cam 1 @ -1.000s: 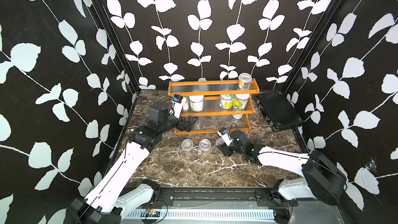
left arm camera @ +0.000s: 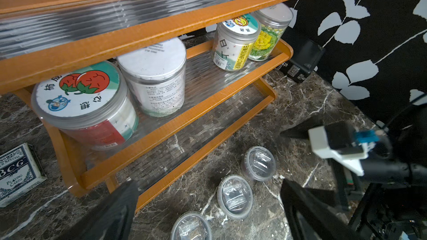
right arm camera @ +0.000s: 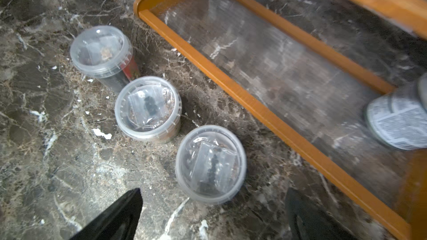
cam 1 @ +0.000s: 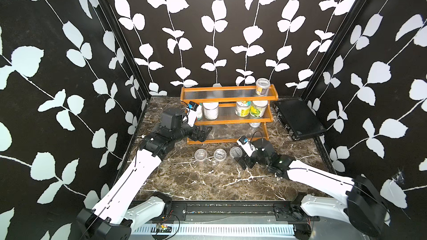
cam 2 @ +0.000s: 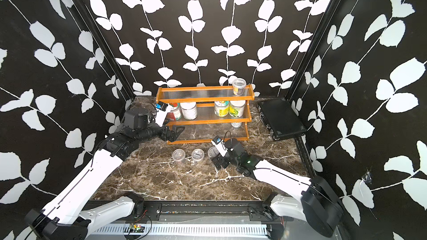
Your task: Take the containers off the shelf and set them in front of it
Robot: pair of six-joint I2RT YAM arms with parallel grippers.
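A wooden shelf (cam 1: 229, 121) with three tiers stands at the back of the table. Its middle tier bears a tomato-labelled jar (left arm camera: 82, 102), a white-lidded jar (left arm camera: 155, 77), a sunflower jar (left arm camera: 235, 44) and a yellow-flower jar (left arm camera: 266, 31). Another jar (cam 1: 262, 87) sits at the top tier's right end, and one (right arm camera: 400, 113) at the bottom tier's right. My left gripper is open and empty in front of the shelf's left side. Beside the rightmost of three small clear-lidded tubs (right arm camera: 211, 164) hovers my right gripper, open, nothing between its fingers.
The other tubs, a middle one (cam 1: 220, 155) and a left one (cam 1: 201, 155), stand in front of the shelf. A black case (cam 1: 300, 117) lies right of it; a card box (left arm camera: 20, 173) lies left. The front table is clear.
My right arm's elbow has swung out to the right and toward the front, its gripper shifting slightly right. The left arm has barely moved. The jars and tubs stay in place.
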